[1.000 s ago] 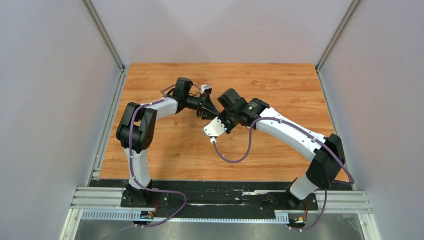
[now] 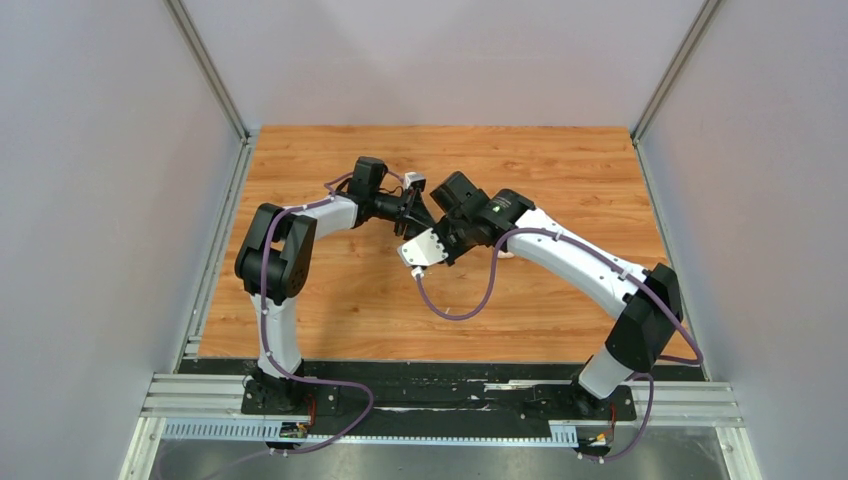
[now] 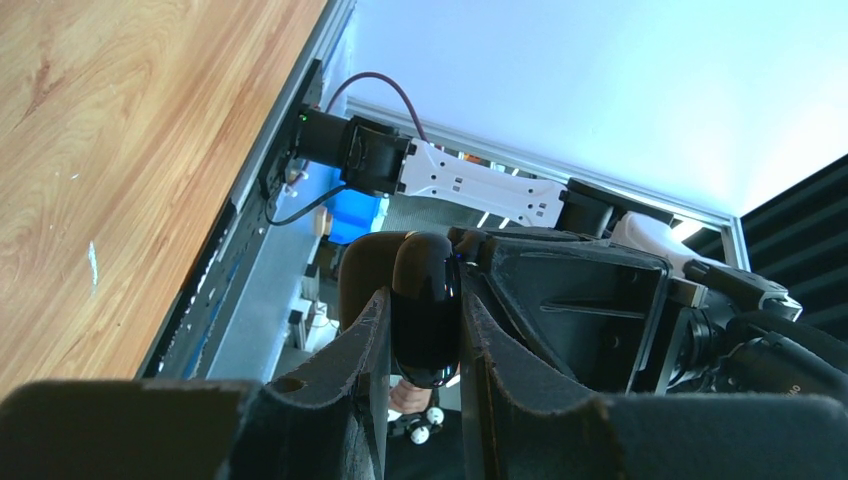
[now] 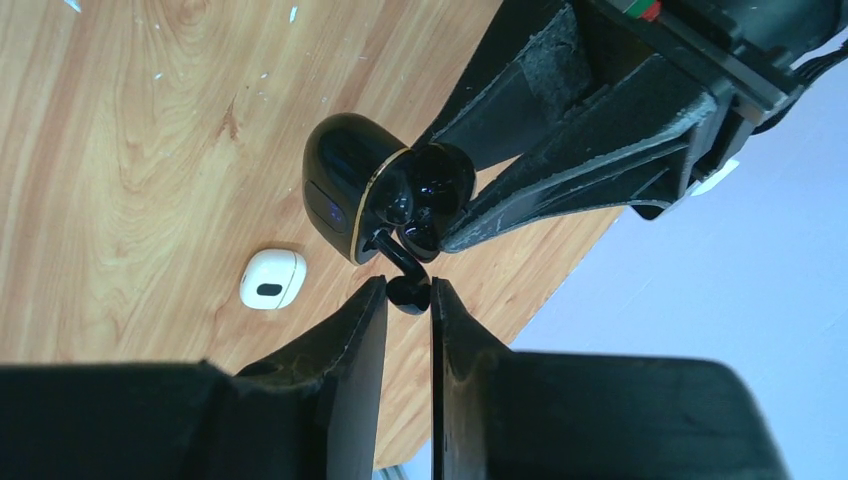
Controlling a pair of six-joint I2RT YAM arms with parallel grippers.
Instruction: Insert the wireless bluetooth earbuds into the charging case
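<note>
The open black charging case, with a gold trim line, is held by my left gripper, shut on it; in the left wrist view it shows as a glossy black body between the fingers. A black earbud (image 4: 408, 288) is in my right gripper, shut on it, its stem reaching into the front of the open case. Whether it is seated in a slot I cannot tell. The two grippers meet above the middle of the table, largely hidden by the arms in the top view.
A small white case (image 4: 272, 280) lies on the wooden table (image 2: 330, 310) below the grippers, mostly hidden in the top view. The table is otherwise clear. Purple cables hang from both arms.
My right arm has shifted slightly left and toward the back, its hanging cable moving with it. My left arm is almost where it was.
</note>
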